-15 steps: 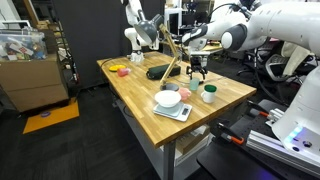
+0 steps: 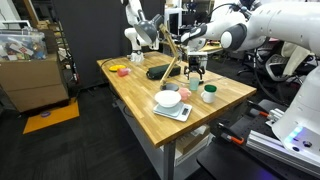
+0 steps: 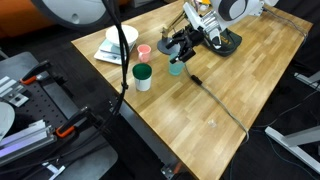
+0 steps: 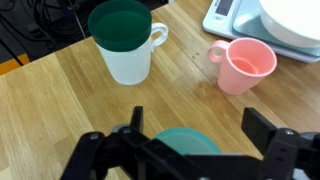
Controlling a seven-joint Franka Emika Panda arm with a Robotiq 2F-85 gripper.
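Note:
A teal cup [image 4: 186, 141] is in the lower middle of the wrist view, partly hidden by the gripper. My gripper hangs over it with the fingers spread wide and nothing held. In exterior view 2, the gripper [image 3: 181, 52] is just above the teal cup [image 3: 177, 68]. A white mug with a dark green inside [image 4: 126, 60] stands apart from the cup, its handle turned toward a pink mug [image 4: 243, 68]. Both mugs are upright on the wooden table [image 2: 150, 118].
A white bowl [image 2: 168, 99] rests on a flat pale scale [image 2: 174, 112] near the table's front edge. Behind it is the round base of a desk lamp [image 2: 171, 88]. A cable [image 3: 222, 103] crosses the wood beside the teal cup. Bare table lies to the right in exterior view 2.

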